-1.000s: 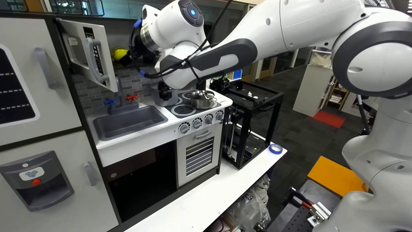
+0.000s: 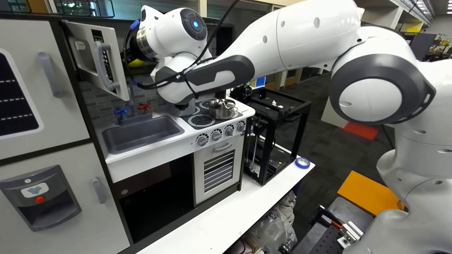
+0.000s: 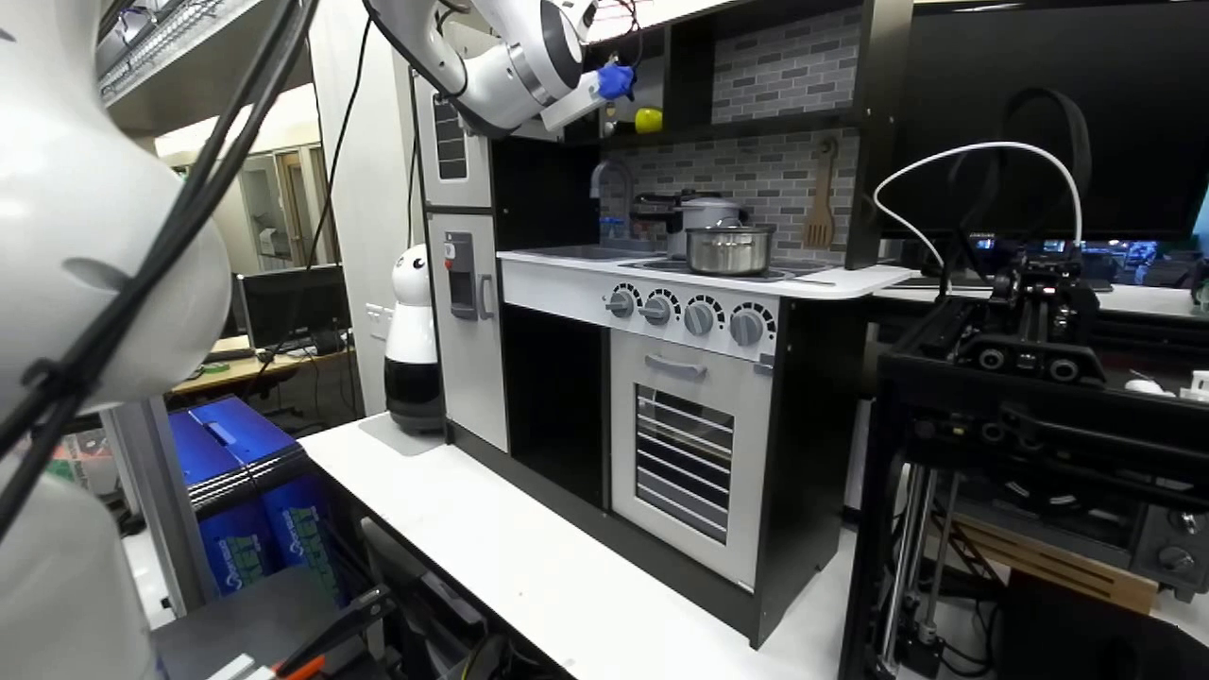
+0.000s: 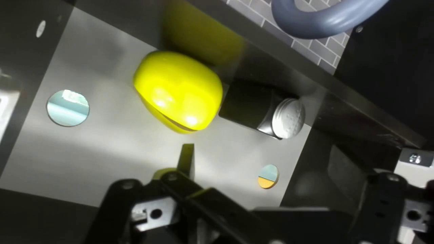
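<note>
A glossy yellow rounded object (image 4: 179, 91) with a slit along its side rests on the dark shelf board, in front of the grey back panel. Beside it lies a dark bottle with a silver cap (image 4: 289, 118). In the wrist view my gripper is open, its fingers wide apart and nothing held between them. One finger (image 4: 186, 160) points up from just below the yellow object, apart from it in the picture. The yellow object (image 3: 648, 120) shows on the upper shelf in exterior view 2. In exterior view 1 it (image 2: 136, 63) is partly covered, and the fingers are hidden.
The open cupboard door (image 2: 101, 59) stands close to my wrist. Dark shelf walls flank the fingers. Below are the sink (image 2: 142, 133), the faucet (image 2: 130, 95) and a metal pot (image 2: 222, 109) on the stove. Two round holes pierce the shelf's back panel.
In exterior view 1 my arm has shifted left and slightly lower, bringing the wrist closer to the open door and the yellow object. That object is now more covered by the arm.
</note>
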